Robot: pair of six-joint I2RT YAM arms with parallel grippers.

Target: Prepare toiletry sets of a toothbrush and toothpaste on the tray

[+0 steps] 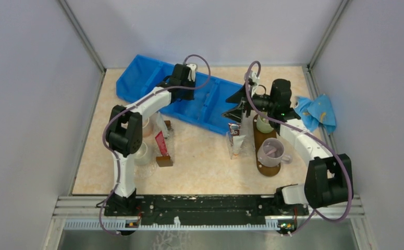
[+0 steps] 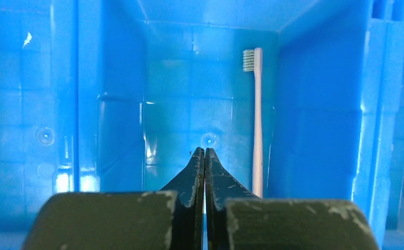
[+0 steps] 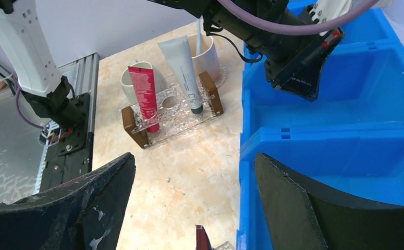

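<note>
In the left wrist view a pale pink toothbrush (image 2: 258,120) lies on the floor of a compartment, close to its right wall and bristles at the far end. My left gripper is shut above that compartment, empty, its tips left of the toothbrush. The blue tray (image 1: 129,86) fills the back of the table. Beside its right compartment my right gripper stands open with nothing between its fingers. A red toothpaste tube (image 3: 145,96) and a white one (image 3: 181,70) stand in a clear rack at left. Another tube (image 1: 236,140) stands in the right rack.
Cups line the left side of the left rack. A pink mug (image 1: 270,151) and a green cup (image 1: 264,124) stand on a brown board (image 1: 268,170) at right. A blue cloth (image 1: 319,113) lies at far right. The table's middle front is clear.
</note>
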